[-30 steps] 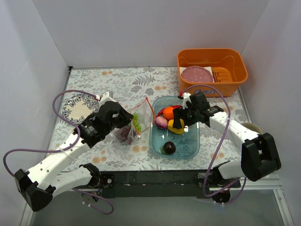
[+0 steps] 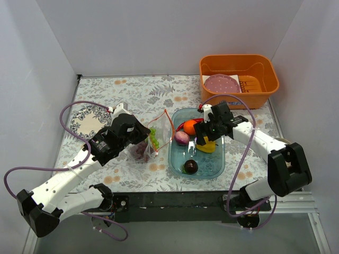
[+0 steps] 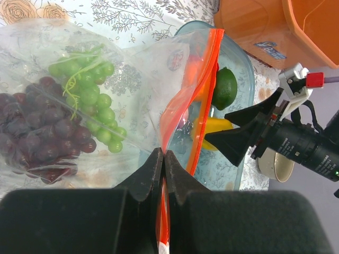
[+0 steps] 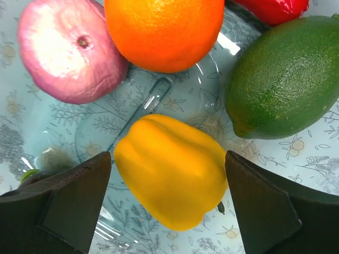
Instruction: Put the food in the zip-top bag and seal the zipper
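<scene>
A clear zip top bag [image 3: 143, 69] with an orange-red zipper edge holds green grapes [image 3: 87, 92] and dark red grapes [image 3: 42, 124]. My left gripper is shut on the bag's rim, and the bag's mouth gapes toward the bin. In the clear blue-tinted bin [image 2: 177, 168] lies a yellow pepper [image 4: 172, 169]. Over it my right gripper stands open, a finger to each side, and I cannot tell whether they touch it. Around the pepper are a purple-pink onion [image 4: 71, 47], an orange [image 4: 164, 32], a green avocado-like fruit [image 4: 286, 76] and a red pepper [image 4: 275, 6].
A dark round item [image 2: 190, 166] sits at the bin's front. An orange basket [image 2: 259, 98] with a pink plate [image 2: 222, 83] stands at the back right. At the left, a patterned plate [image 2: 89, 121] lies partly behind my left arm.
The yellow pepper has shifted right and toward the front of the bin, away from the onion. My right arm has shifted slightly; the left arm and bag have stayed put.
</scene>
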